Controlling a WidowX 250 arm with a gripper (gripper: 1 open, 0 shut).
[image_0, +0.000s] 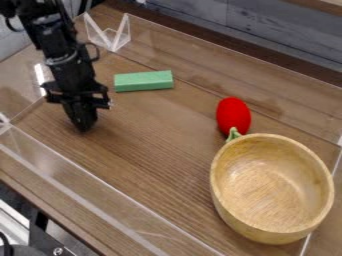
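My gripper (80, 108) hangs low over the wooden table at the left, its fingers shut, with nothing clearly visible between them. Behind it and to the right lies a green block (144, 81). A red object with a green stem (233, 115), like a pepper or tomato, lies right of centre, just behind a large tan bowl (271, 213) at the front right.
A clear plastic frame-like piece (110, 35) stands at the back left. A grey wall (254, 25) runs along the back. The middle and front centre of the table (147, 170) are bare.
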